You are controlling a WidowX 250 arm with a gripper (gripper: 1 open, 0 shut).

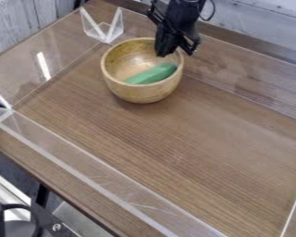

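Observation:
A wooden bowl (132, 91) sits in the upper middle of the table, with a green elongated object (152, 74) lying inside it. My black gripper (166, 46) is at the bowl's back-right rim, above or at the edge; its fingers are small and dark, and it looks shut, with nothing visible between them.
A white wire-like stand or clear object (103, 27) stands behind the bowl to the left. The wooden table (188, 167) is clear in front and to the right. Dark cables lie at the lower left edge.

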